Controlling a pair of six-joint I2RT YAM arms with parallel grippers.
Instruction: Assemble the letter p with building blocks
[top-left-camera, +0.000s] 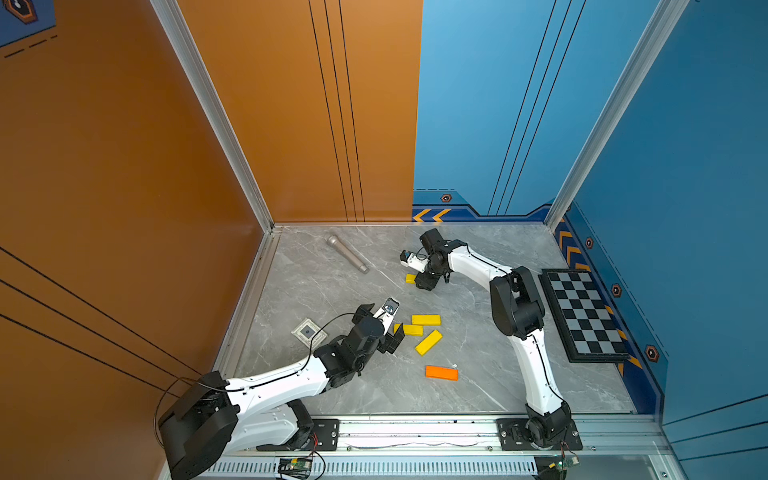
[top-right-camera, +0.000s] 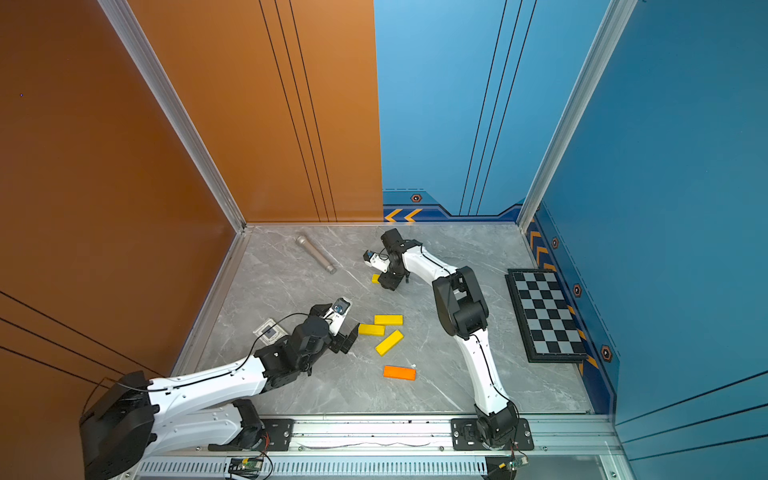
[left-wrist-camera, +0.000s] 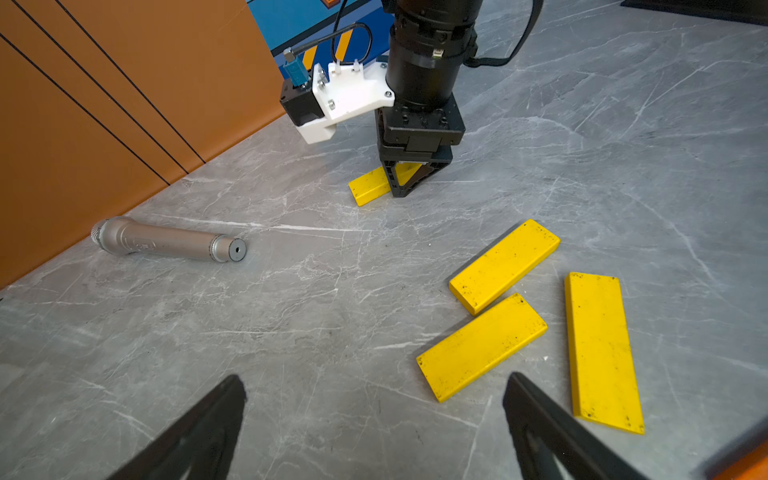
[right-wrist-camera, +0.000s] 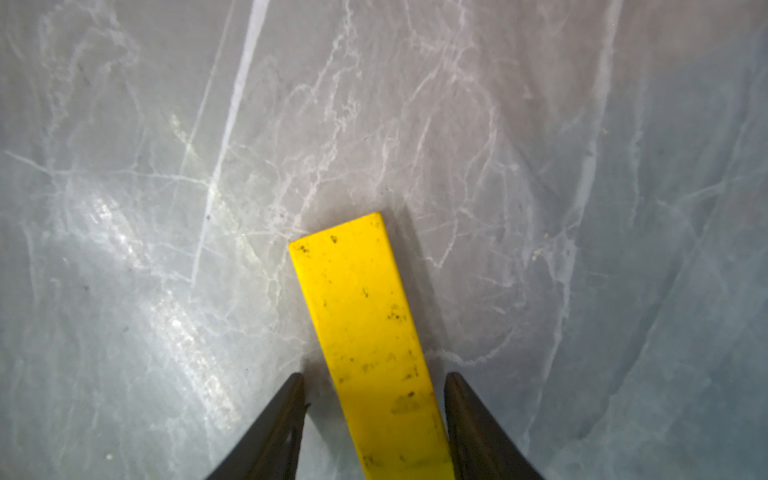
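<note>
One yellow block (right-wrist-camera: 368, 320) lies at the back of the table; my right gripper straddles it, a finger on either side. Its fingers are part open, with a gap showing along the block's left side and the right finger close to its edge. Three more yellow blocks lie near the middle: a far one (left-wrist-camera: 505, 265), one nearer (left-wrist-camera: 481, 345) and a slanted one (left-wrist-camera: 603, 350). An orange block (top-left-camera: 441, 373) rests closer to the front. Left of these, my left gripper hangs open above bare table, nothing between its fingers.
A grey cylinder resembling a microphone (top-left-camera: 348, 253) lies at the back left. A small square plate (top-left-camera: 309, 332) sits beside the left arm. The chessboard (top-left-camera: 584, 314) occupies the right side. Bare table stretches between the blocks and chessboard.
</note>
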